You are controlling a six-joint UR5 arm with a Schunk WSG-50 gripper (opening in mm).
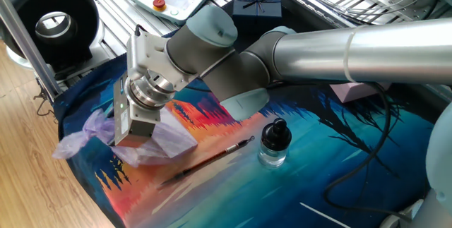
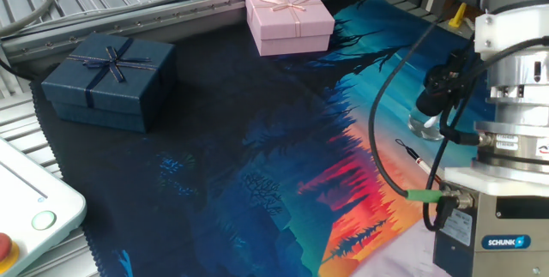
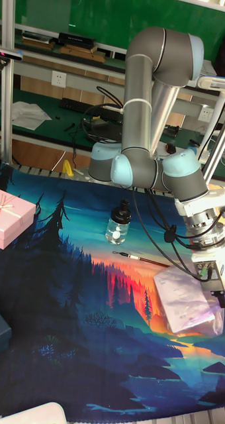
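Observation:
My gripper (image 3: 221,299) hangs low over a pale lilac package (image 3: 184,300) at the right of exterior view 3. From above, in exterior view 1, the boxy gripper body (image 1: 134,121) covers part of that package, and a gathered tail of thin lilac wrapping (image 1: 86,136) sticks out to the left. One dark fingertip shows near the wrapping, but the gap between the fingers is hidden, so I cannot tell whether they are apart or hold the wrapping. Exterior view 2 shows only the gripper's housing (image 2: 506,234), with its fingers out of frame.
A clear bottle with black cap (image 1: 275,143) and a brush-like pen (image 1: 208,162) lie on the printed cloth (image 3: 85,339), close to the package. Farther off stand a dark blue gift box (image 2: 111,80) and a pink one (image 2: 290,21). Dark cloth between the boxes and package is clear.

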